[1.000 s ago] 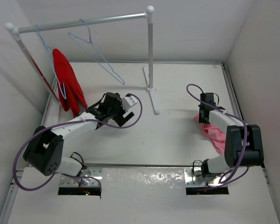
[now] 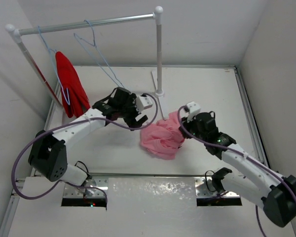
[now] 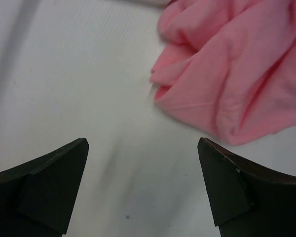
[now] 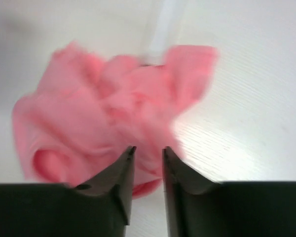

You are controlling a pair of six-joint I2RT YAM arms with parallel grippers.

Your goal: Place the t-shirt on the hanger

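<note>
The pink t shirt [image 2: 160,140] lies crumpled on the table near the middle, with its folds bunched up. My left gripper [image 2: 139,122] stands just up and left of it, fingers wide apart; only bare table lies between its fingers in the left wrist view. Over the shirt's right edge is my right gripper, its fingers a little apart. Pink cloth [image 4: 98,113] shows beyond them, blurred, and none is clearly pinched. An empty blue hanger [image 2: 99,54] hangs from the rail above my left arm.
A red garment [image 2: 71,86] hangs on another blue hanger at the left of the metal rail [image 2: 89,23]. The rack's upright post [image 2: 159,59] and its white foot [image 2: 162,104] stand behind the shirt. The table's right side is clear.
The shirt has come from the far right to the table's middle with my right arm. My left gripper has shifted slightly right; the empty hanger has swung a little.
</note>
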